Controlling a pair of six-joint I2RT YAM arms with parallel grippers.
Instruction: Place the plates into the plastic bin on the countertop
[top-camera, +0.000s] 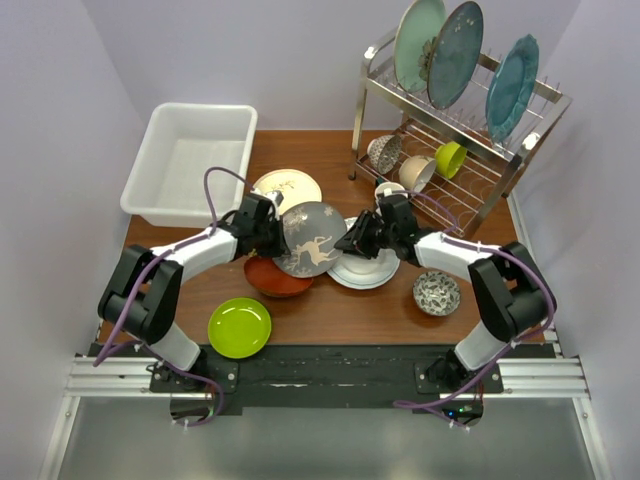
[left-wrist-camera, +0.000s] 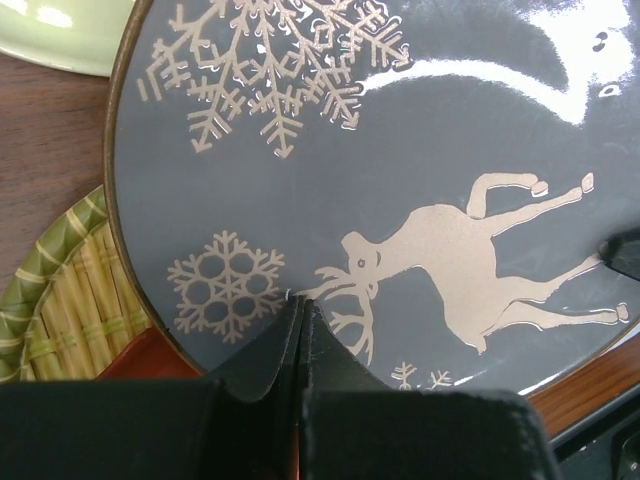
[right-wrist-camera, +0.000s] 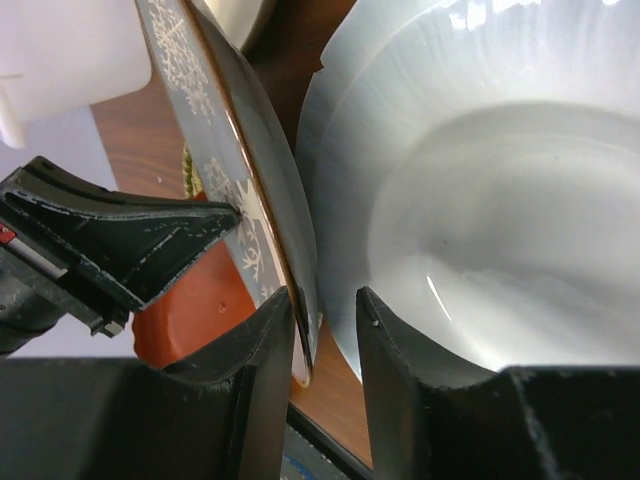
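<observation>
The grey reindeer plate (top-camera: 315, 240) is between my arms in the top view. It leans, tilted, with its edge over the white plates (top-camera: 366, 268). My left gripper is shut with nothing between its fingers; the tips press on the decorated face, beside the antlers, and the rim is outside them. My right gripper has its fingers parted, with the plate's rim in the gap, nearer the left finger. The white plastic bin (top-camera: 190, 160) stands empty at the back left.
A cream plate (top-camera: 290, 186) lies behind the grey one. Under my left gripper sits a red bowl (top-camera: 278, 280), with a green plate (top-camera: 240, 328) in front. A patterned bowl (top-camera: 437, 293) and the dish rack (top-camera: 450, 118) are on the right.
</observation>
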